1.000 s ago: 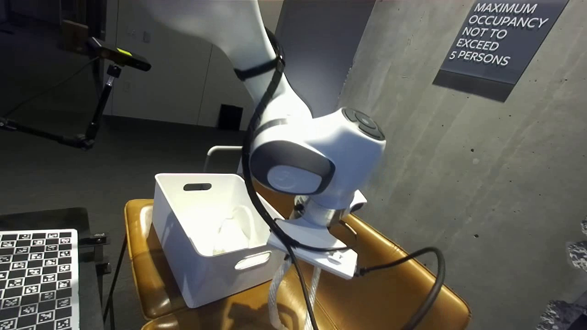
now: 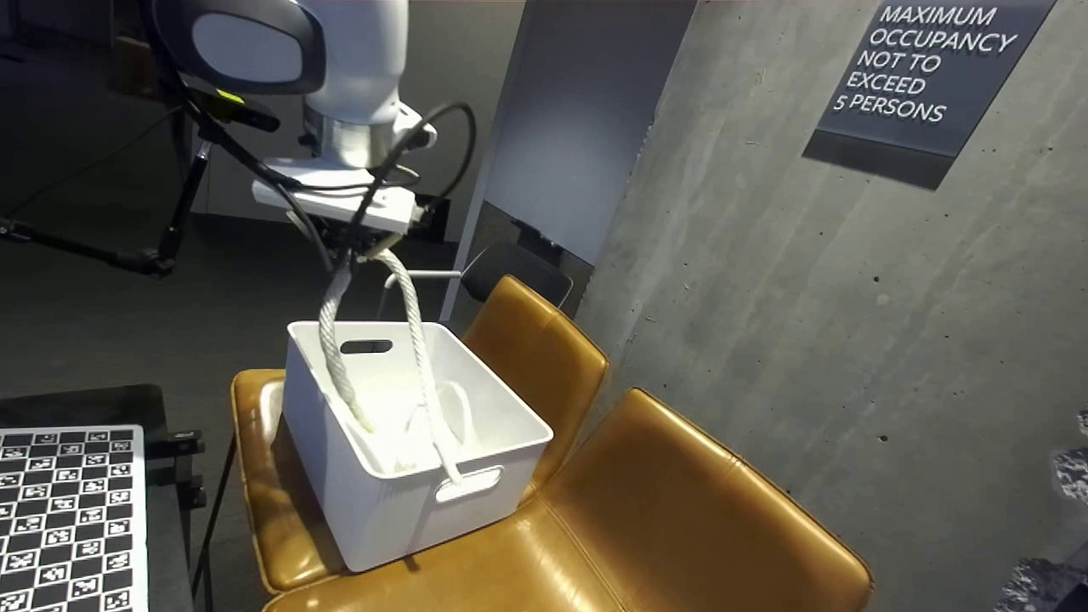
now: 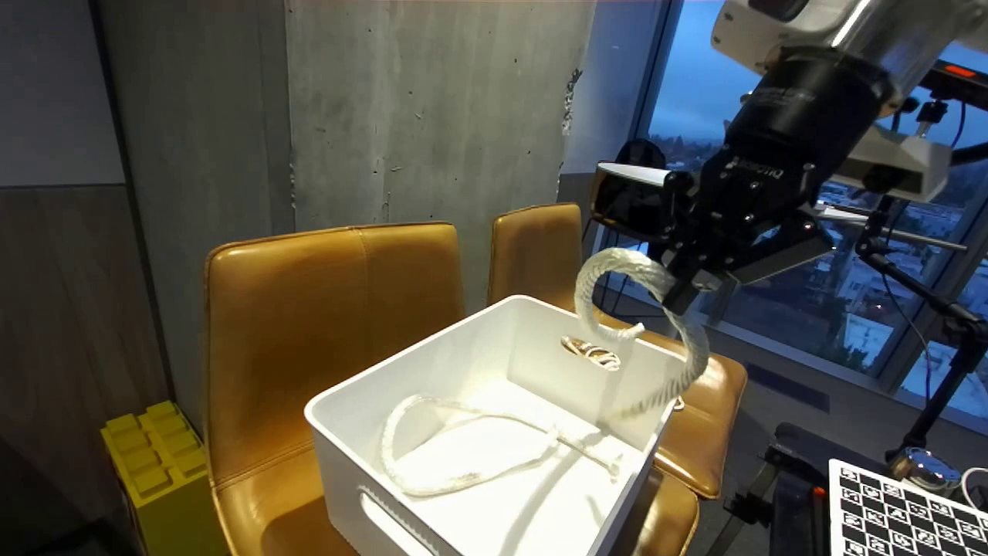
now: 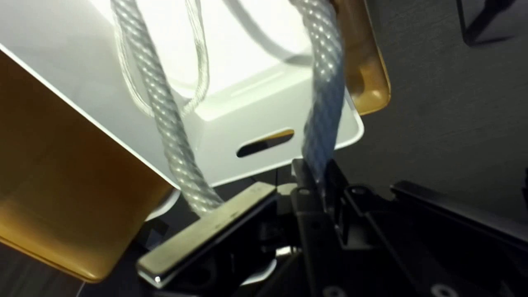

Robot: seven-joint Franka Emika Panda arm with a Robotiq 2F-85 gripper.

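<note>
A white braided rope (image 3: 692,357) hangs from my gripper (image 3: 687,289), which is shut on it. In exterior view 1, two strands of the held rope (image 2: 413,326) drop from below the wrist; the left one reaches into the white bin (image 2: 408,525). The right strand passes in front of the bin's opening as seen there, its lower end overlapping the near handle slot. The wrist view shows one thick strand (image 4: 324,74) between the fingers of my gripper, and another strand to the left. Inside the bin, a thinner white cord (image 3: 454,483) lies looped on the floor.
The bin rests on a tan chair (image 2: 280,510), with another tan chair (image 2: 704,490) beside it, its seat bare where visible. A checkered board (image 2: 71,520) is at the left. A concrete wall (image 2: 847,337) rises behind the chairs.
My arm has swung left and back, from over the near chair to above the bin. The rope strands, which hung outside the bin in front, now hang over it.
</note>
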